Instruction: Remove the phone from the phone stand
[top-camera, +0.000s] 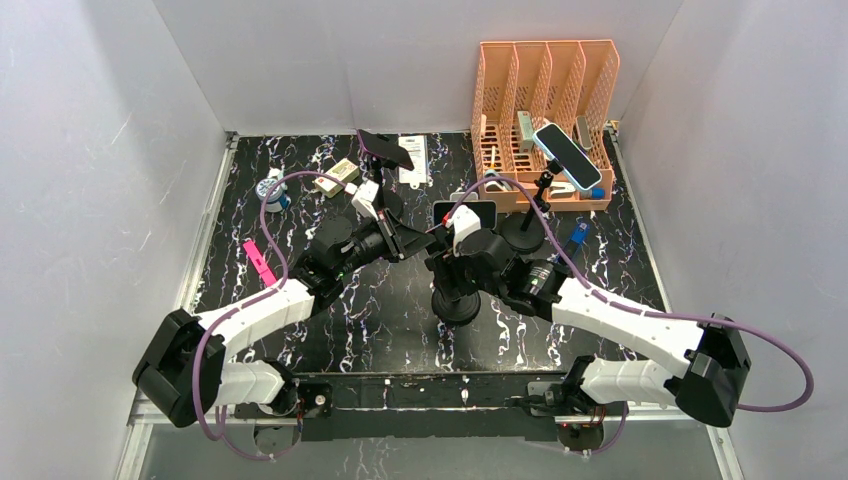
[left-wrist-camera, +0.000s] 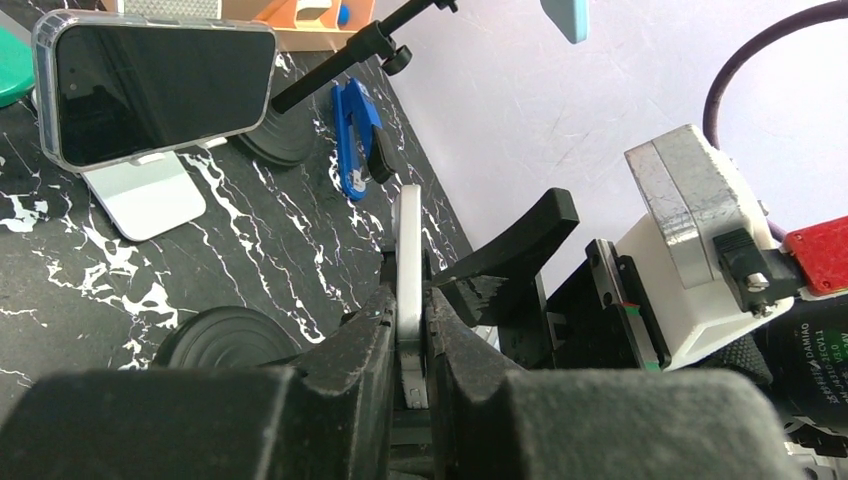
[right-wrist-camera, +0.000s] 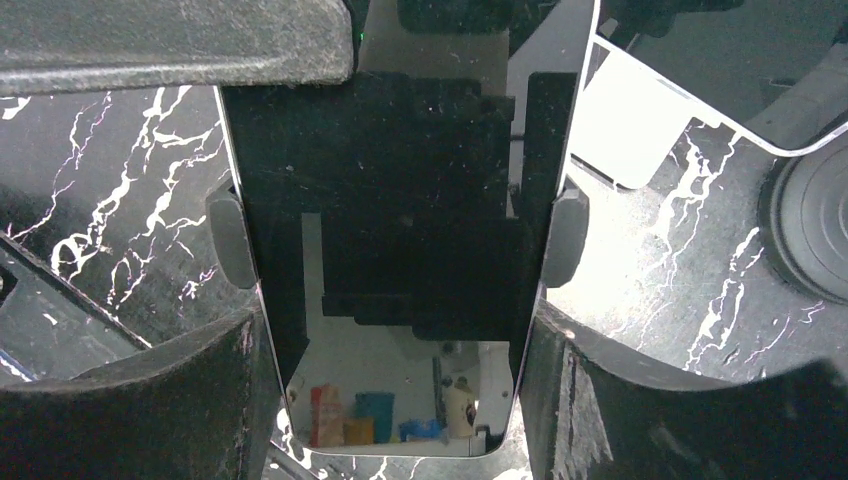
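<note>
At the centre of the top view both grippers meet at a phone over a round black stand base (top-camera: 455, 308). In the left wrist view the phone (left-wrist-camera: 409, 250) is upright, edge-on, between the fingertips of my left gripper, which appear closed against it. In the right wrist view its dark glossy face (right-wrist-camera: 395, 200) fills the middle, with the fingers of my right gripper spread either side, open around it. The stand's holder is mostly hidden.
Another phone (left-wrist-camera: 160, 90) rests on a low silver stand behind; a third (top-camera: 566, 156) is on a tall stand at right. An orange organiser (top-camera: 545, 70) stands at the back, a blue stapler (left-wrist-camera: 352, 140) at right. The front left table is clear.
</note>
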